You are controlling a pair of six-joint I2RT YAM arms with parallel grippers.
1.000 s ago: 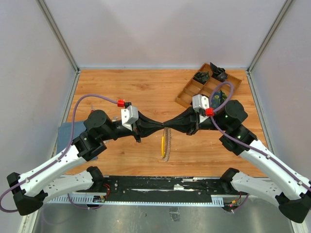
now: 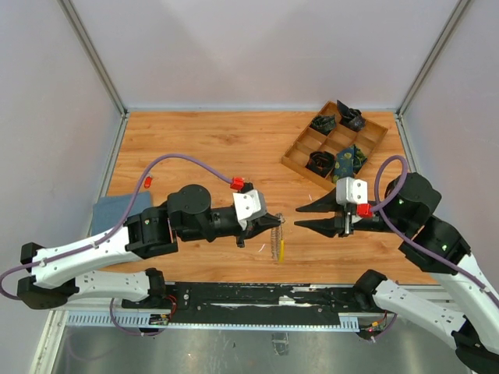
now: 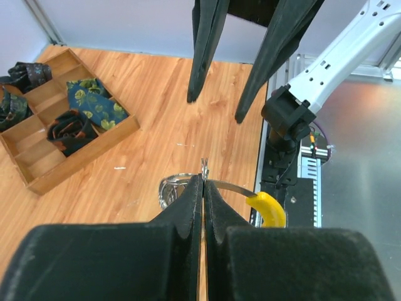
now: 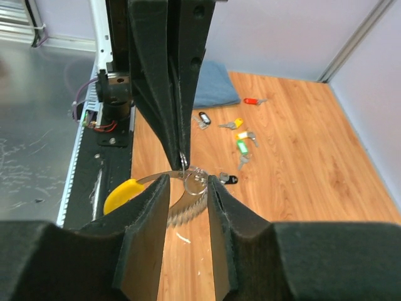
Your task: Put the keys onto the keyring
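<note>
My left gripper is shut on the keyring, whose thin metal loop shows at its fingertips in the right wrist view. A pale coiled strap and a yellow tag hang below. Facing it, my right gripper stands open, nothing between its fingers. Several loose keys lie on the table in the right wrist view: one red, one green-headed, two yellow, one black, and another black one behind the ring.
At the back right sits a wooden compartment box holding dark rolled cloths. A blue-grey cloth lies on the left side of the table, partly behind the left arm. The back middle of the wooden table is bare.
One second ago both grippers met at the keyring. The right one has since opened and drawn off to the right; the left has shifted right and frontward, keyring with it.
</note>
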